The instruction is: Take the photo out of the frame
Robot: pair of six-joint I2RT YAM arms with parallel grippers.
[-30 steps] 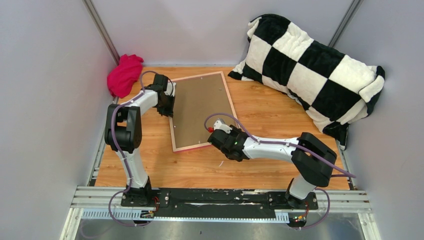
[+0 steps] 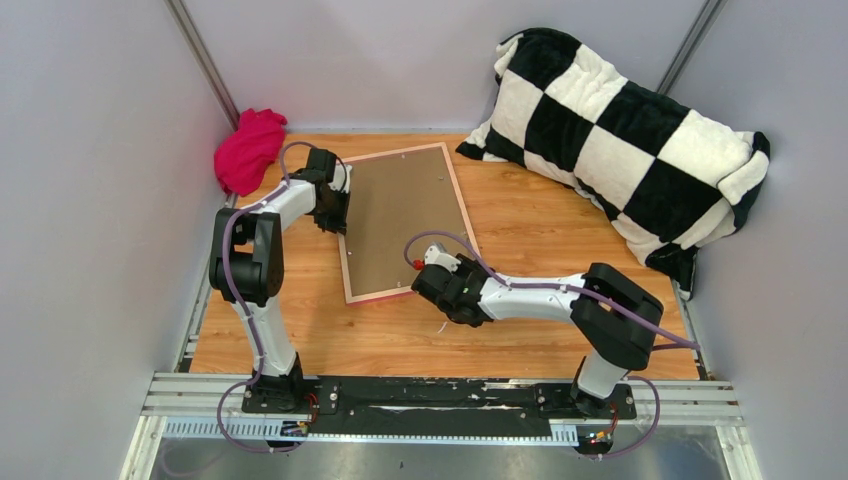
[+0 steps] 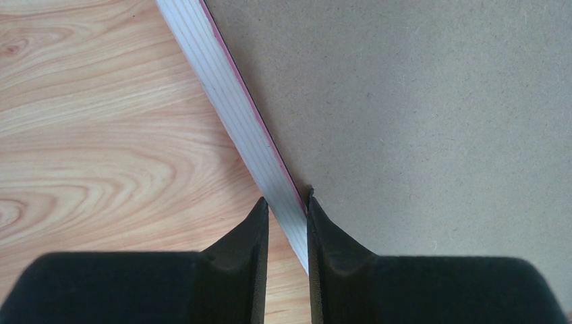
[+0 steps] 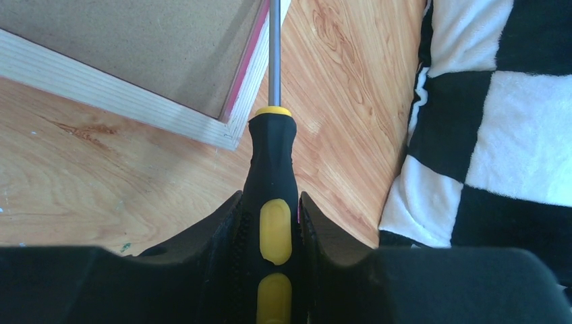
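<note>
The photo frame (image 2: 400, 200) lies on the wooden table, brown backing (image 3: 438, 121) up, small clips round its inner edge in the top view. My left gripper is shut on the frame's left edge, at the pale rim (image 3: 236, 108). My right gripper is shut on a black-and-yellow screwdriver (image 4: 275, 229), whose shaft (image 4: 274, 54) reaches over the frame's near right corner; its tip is out of the right wrist view. Any photo inside is hidden.
A checkered pillow (image 2: 620, 150) fills the back right. A red cloth (image 2: 250, 150) sits at the back left. Bare table (image 2: 540, 240) lies right of the frame and along the front.
My right arm has shifted slightly left and toward the front. The left arm and the frame look unchanged.
</note>
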